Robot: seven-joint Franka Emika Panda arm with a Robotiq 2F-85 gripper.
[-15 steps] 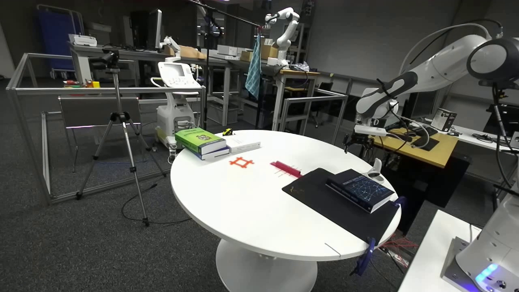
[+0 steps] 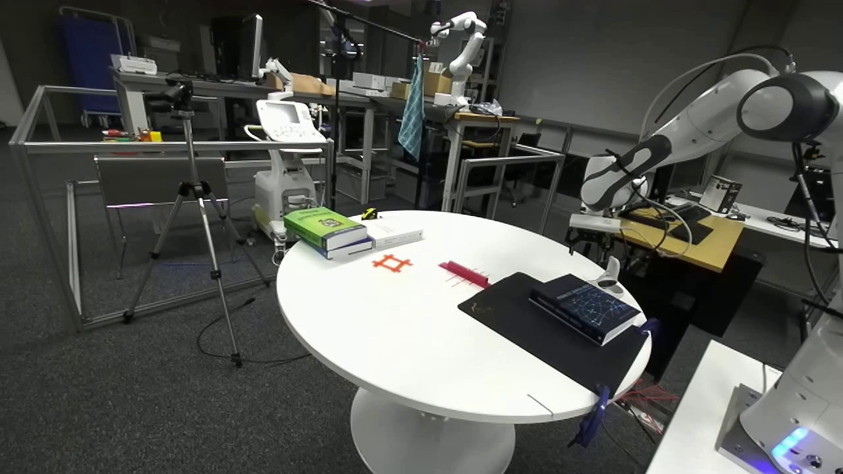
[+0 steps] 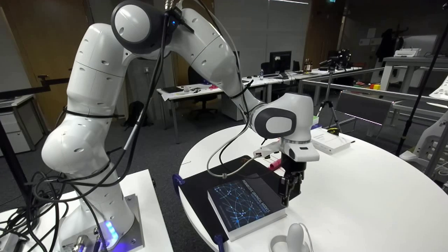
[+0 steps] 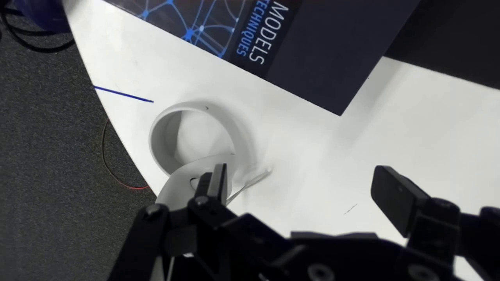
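My gripper is open above the white table (image 4: 300, 154), and no object shows gripped between its fingers. A white device with a ring and a rounded handle (image 4: 199, 108) lies near the table's edge; in the wrist view the left finger (image 4: 218, 182) overlaps its handle. Whether they touch cannot be told. Beside it, a dark blue book with a network pattern (image 4: 328, 61) lies flat, partly on a black mat (image 2: 521, 320). From the other side, the gripper (image 3: 290, 191) hangs fingers down near the book's far corner.
Green and white books (image 2: 325, 228) lie at the table's far side. A red piece (image 2: 466, 274) and an orange frame-like shape (image 2: 392, 263) are on the tabletop. Blue clamps (image 2: 591, 419) grip the mat's edge. Much of the table is bare.
The arm's upper links have swung down and to the left in exterior view 1. My gripper sits slightly lower and its hand has turned. The tabletop objects have not moved.
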